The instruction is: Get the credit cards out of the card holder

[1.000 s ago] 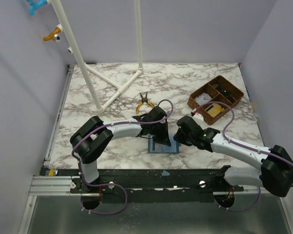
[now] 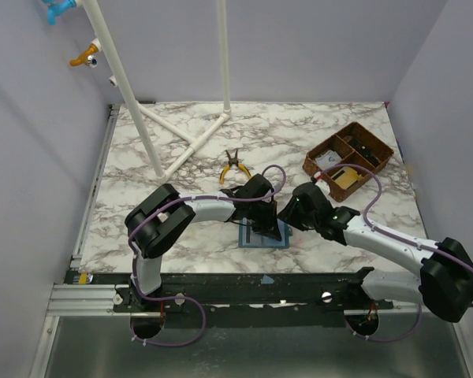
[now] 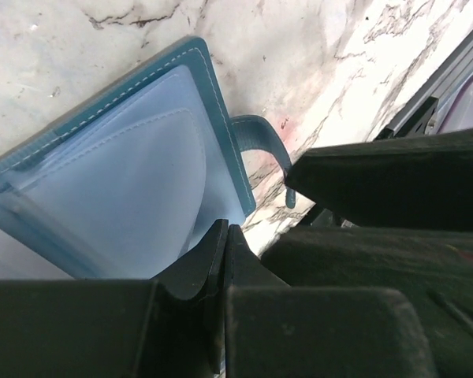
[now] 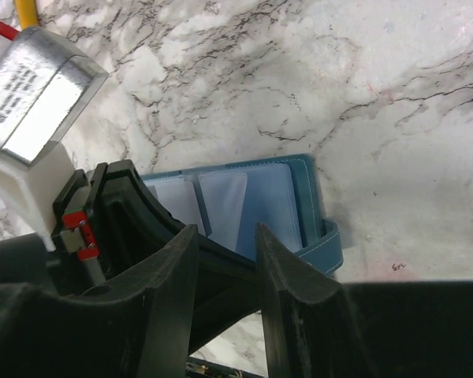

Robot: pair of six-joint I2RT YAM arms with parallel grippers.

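The blue card holder lies open and flat on the marble table, partly covered by my left arm. In the left wrist view its stitched corner and clear pocket show, with a strap sticking out beside it. My left gripper is shut over the holder's pocket, with nothing seen between its fingers. From the right, my right gripper hangs over the same end of the holder, its fingers parted and no card between them. Pale panels show inside the holder; I cannot tell cards from pocket flaps.
Yellow-handled pliers lie behind the holder. A brown compartment box with several things stands at the back right. White pipes rise at the back left. Both grippers are very close to each other.
My left gripper has shifted slightly right over the holder. The right gripper has edged a little to the left and back. The holder stays in place.
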